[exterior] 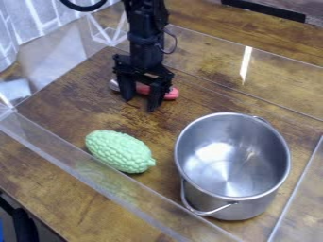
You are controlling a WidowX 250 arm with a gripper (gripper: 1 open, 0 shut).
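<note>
My black gripper [144, 87] is low over the wooden floor of a clear-walled bin at the upper middle, around a red object with a pale end [168, 94] that lies behind and between its fingers. Whether it is shut on it I cannot tell. A pale green bumpy corn-like toy [119, 150] lies in the lower left. A large steel pot [231, 163] with a wire handle stands at the lower right.
Clear plastic walls [44, 142] border the work area. Bare wood [240, 85] is free at the upper right and left of the gripper.
</note>
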